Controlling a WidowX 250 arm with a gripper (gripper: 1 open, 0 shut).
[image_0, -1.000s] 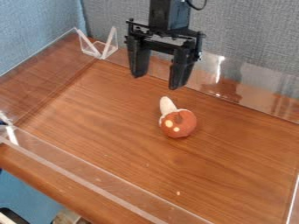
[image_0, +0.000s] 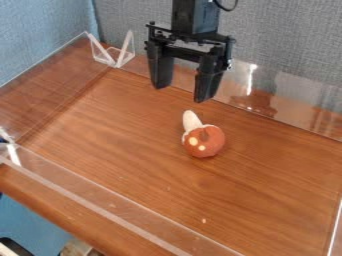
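Observation:
My black gripper (image_0: 183, 80) hangs open above the back middle of the wooden surface, with empty space between its two fingers. Below it and a little to the right lies a toy mushroom (image_0: 205, 141), its red cap with pale spots facing the camera and its white stem pointing up toward the back.
The wooden tray floor (image_0: 134, 180) is mostly clear, bounded by transparent walls. A clear bracket (image_0: 112, 52) is at the back left corner. Grey padded panels rise behind, and partly hidden objects lie at the lower left edge.

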